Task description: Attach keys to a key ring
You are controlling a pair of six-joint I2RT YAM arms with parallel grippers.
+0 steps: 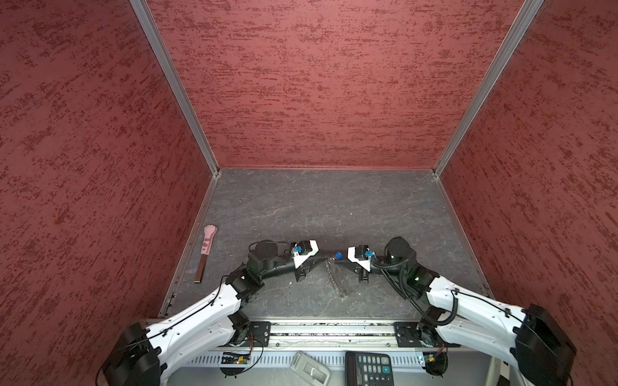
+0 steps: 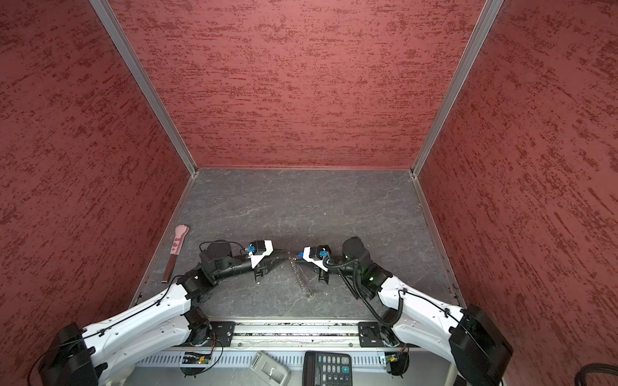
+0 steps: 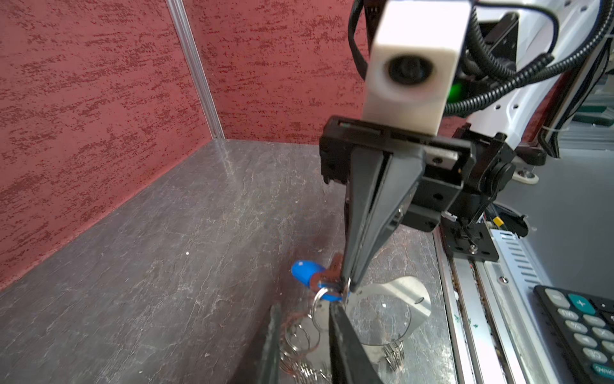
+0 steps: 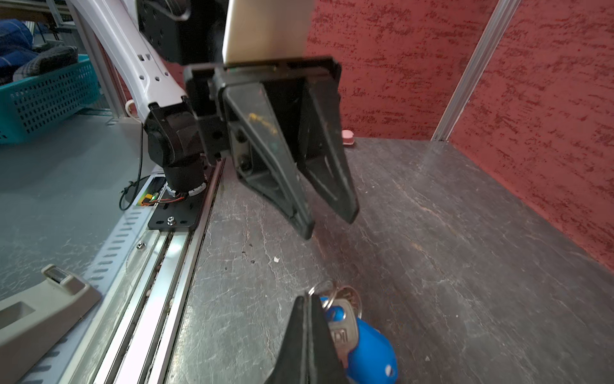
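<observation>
My right gripper is shut, with a thin metal key ring (image 4: pixel 323 288) at its fingertips. Beside those fingertips hang a key with a silver head (image 4: pixel 344 329) and a blue piece (image 4: pixel 374 352). In the left wrist view the same ring (image 3: pixel 316 307) and blue piece (image 3: pixel 307 270) show at the right fingertips, with a silver metal clasp (image 3: pixel 412 297) and chain (image 3: pixel 393 355) below. My left gripper stands open just across from the ring, its fingers apart and empty. Which loops pass through which cannot be told.
A pink paw-shaped stick (image 1: pixel 207 241) lies by the left wall. A calculator (image 1: pixel 370 368) and a pale device (image 1: pixel 311 368) sit beyond the front rail (image 1: pixel 331 326). The back half of the grey table (image 1: pixel 322 199) is clear.
</observation>
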